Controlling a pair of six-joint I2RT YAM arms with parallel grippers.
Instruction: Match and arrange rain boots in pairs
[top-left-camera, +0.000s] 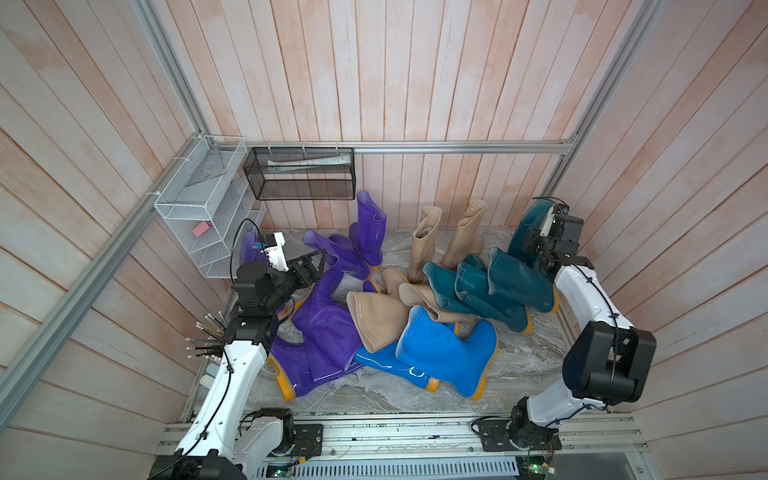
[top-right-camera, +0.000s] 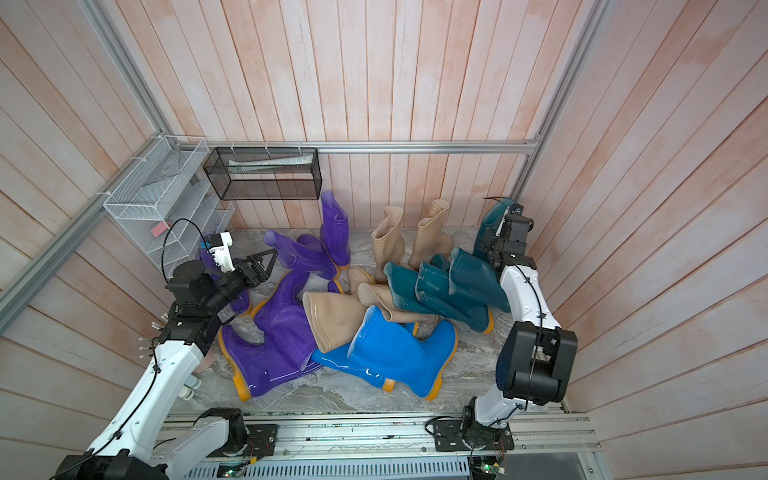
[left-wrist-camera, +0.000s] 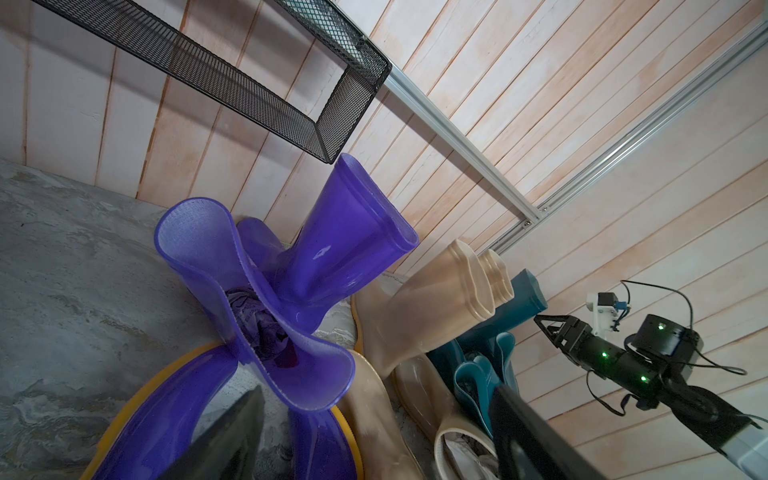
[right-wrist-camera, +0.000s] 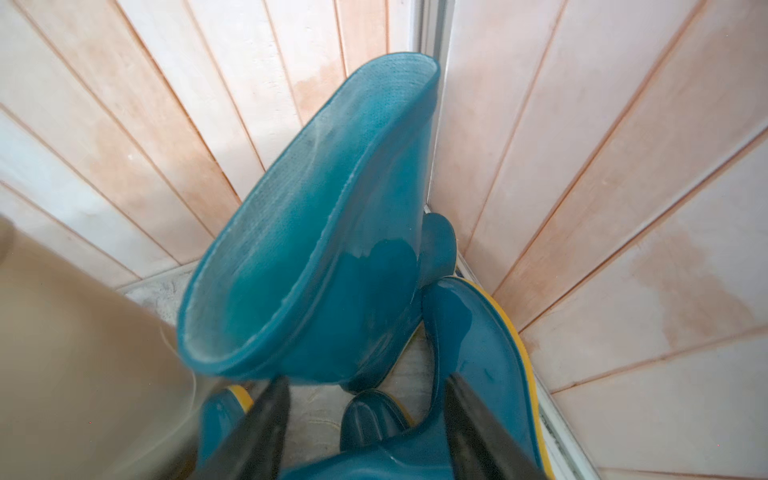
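In the back right corner a teal boot (right-wrist-camera: 384, 264) stands upright, its wide mouth facing the camera. My right gripper is close in front of it, fingers apart and nothing held between them. More teal boots (top-left-camera: 480, 292) lie leaning together left of that corner. My left gripper (top-left-camera: 320, 264) hangs open and empty over the purple boots (top-left-camera: 328, 320). Upright at the back are a purple boot (left-wrist-camera: 336, 240) and two beige boots (top-left-camera: 425, 240). Other beige boots (top-left-camera: 376, 320) lie mid-floor, touching the blue boots (top-left-camera: 448, 352) at the front.
A black mesh basket (top-left-camera: 300, 188) hangs on the back wall, and white wire shelves (top-left-camera: 200, 200) are at the left. Bare grey floor (top-left-camera: 528, 360) shows at front right. The right wall (right-wrist-camera: 640, 320) is close beside the corner boots.
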